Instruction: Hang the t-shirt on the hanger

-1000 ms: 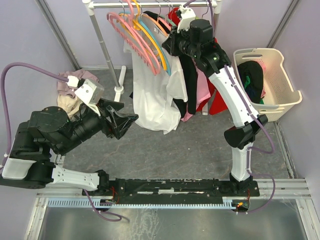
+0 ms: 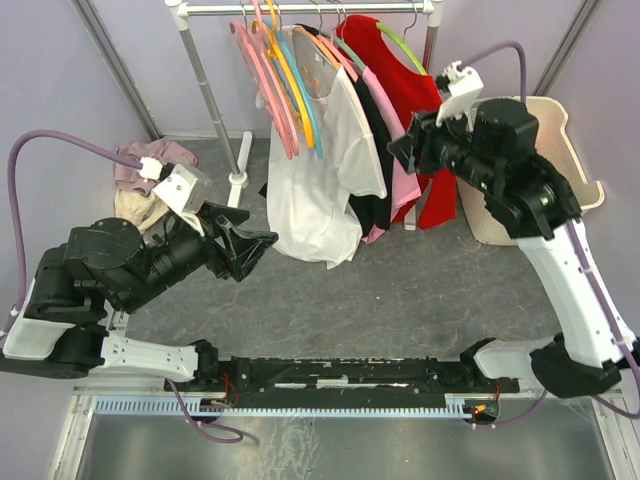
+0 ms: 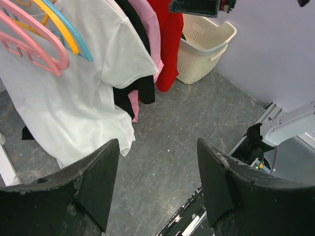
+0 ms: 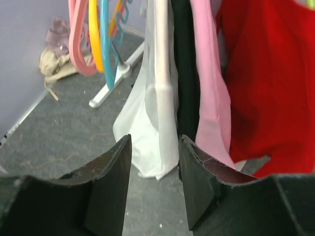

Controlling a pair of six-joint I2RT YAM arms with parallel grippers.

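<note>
Several shirts hang on the rack [image 2: 300,9]: a white T-shirt [image 2: 307,200], a black one [image 4: 186,98], a pink one [image 4: 212,113] and a red one [image 2: 400,55]. Empty pink hangers [image 3: 51,54], a yellow one and a blue one hang at the left. My left gripper [image 2: 238,240] is open and empty, below and left of the shirts. My right gripper [image 2: 410,150] is at the right side of the hanging shirts; its fingertips stand slightly apart in the right wrist view, with the white T-shirt visible between them, beyond the tips.
A cream laundry basket [image 3: 197,54] stands at the right by the wall. Folded cloths [image 2: 140,200] lie at the back left. The grey floor [image 2: 330,310] in front of the rack is clear.
My right arm has moved right and to the front, away from the white T-shirt's top toward the pink and red shirts. My left arm has barely moved.
</note>
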